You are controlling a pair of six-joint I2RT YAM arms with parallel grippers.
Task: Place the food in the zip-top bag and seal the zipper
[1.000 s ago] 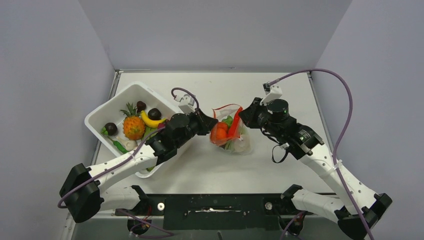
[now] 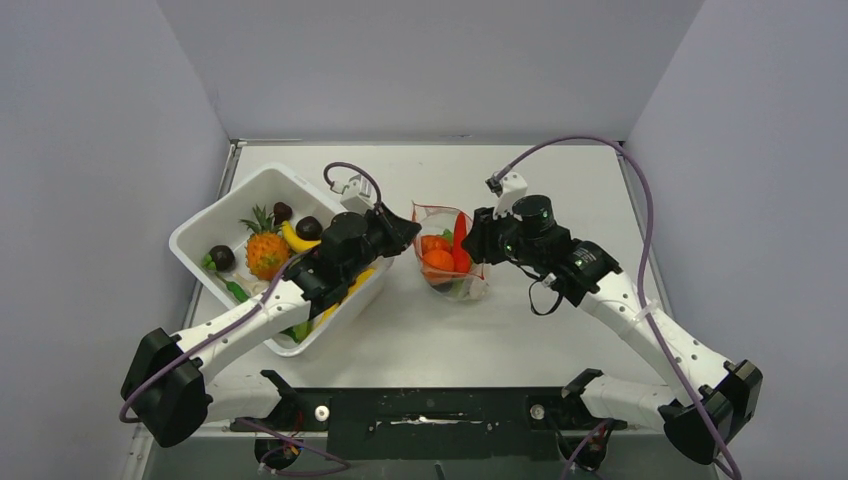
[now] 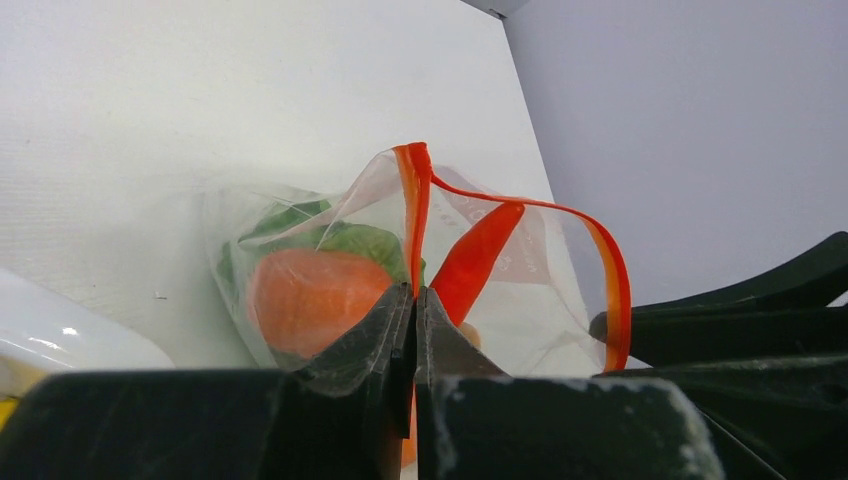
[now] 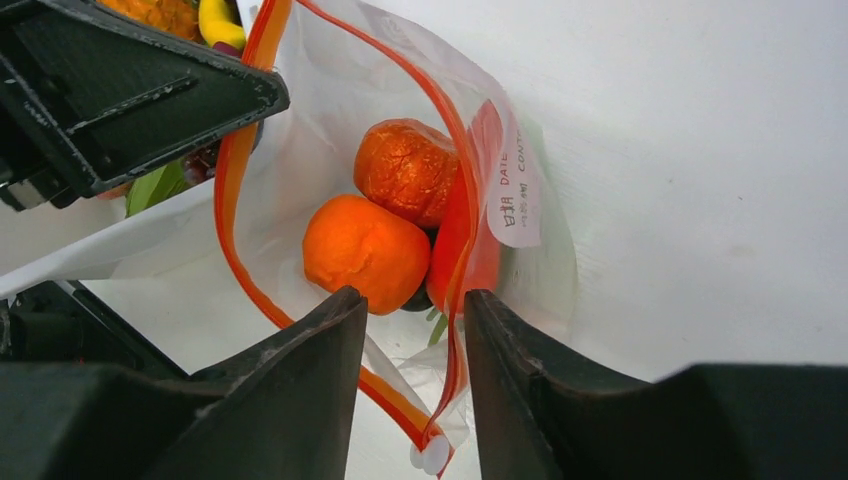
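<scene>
The open zip top bag (image 2: pixel 450 275) stands between my grippers, holding orange produce (image 4: pixel 365 250), a red pepper (image 3: pixel 475 255) and greens (image 3: pixel 360 245). My left gripper (image 2: pixel 408 228) is shut on the bag's orange-edged rim, seen at its fingertips (image 3: pixel 415 296) in the left wrist view. My right gripper is part open at the bag's other side, its fingers either side of a strand of the orange rim. Whether that rim is gripped is not shown; the fingers are apart.
A white bin (image 2: pixel 200 225) of pineapple, bananas and other produce sits at the left, beneath the left arm. The table (image 2: pixel 550 350) is clear at the back and front right. Grey walls enclose the sides and back.
Both grippers and the bag have shifted left. The right arm has swung leftward, its gripper now more open around the bag's edge, and the bag's mouth looks wider.
</scene>
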